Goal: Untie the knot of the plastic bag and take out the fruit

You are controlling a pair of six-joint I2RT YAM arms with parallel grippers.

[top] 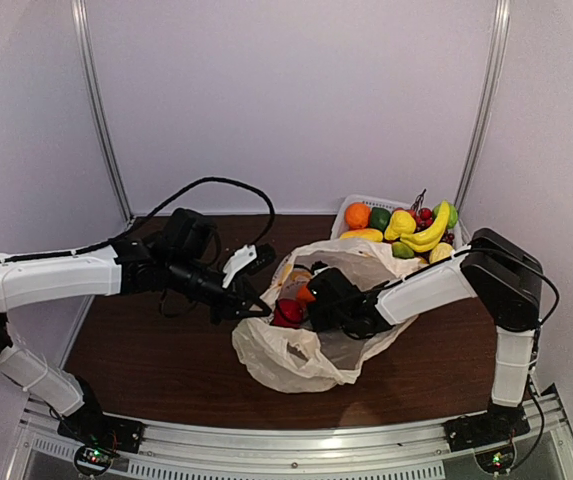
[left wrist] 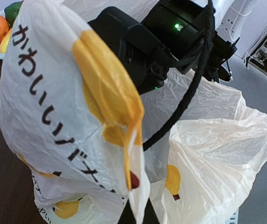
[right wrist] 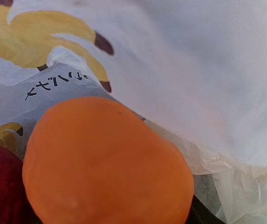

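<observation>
The white plastic bag (top: 296, 365) lies open on the table, with banana prints visible in the left wrist view. My left gripper is shut on a fold of its rim. Inside the bag, an orange fruit (right wrist: 107, 163) fills the lower middle of the right wrist view, with a dark red fruit (right wrist: 2, 186) to its left. My right gripper (top: 313, 314) reaches into the bag at the orange fruit. A little of its fingers (right wrist: 202, 213) shows beside the fruit; the rest is hidden, so their grip on it cannot be judged.
A white basket (top: 338, 224) full of fruit, with bananas (top: 429, 232) on top, stands at the back right, just behind the bag. Bare table (top: 146, 370) lies at the front left. Plastic hangs close above the orange fruit.
</observation>
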